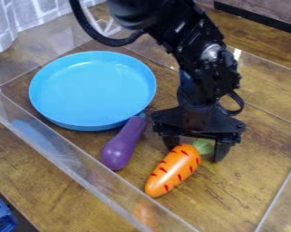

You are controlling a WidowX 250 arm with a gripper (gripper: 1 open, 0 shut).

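An orange toy carrot [172,173] with dark stripes lies on the wooden table, its green top partly under my black gripper [198,145]. The gripper is low over the carrot's top end, and its fingertips are dark and hard to make out, so whether they grip the carrot cannot be seen. A purple eggplant [121,147] lies to the left of the carrot.
A blue plate [81,91] sits at the upper left. A clear plastic wall [63,154] runs along the lower left, with a blue object [0,216] beyond it. Bare table [259,136] is free at the right.
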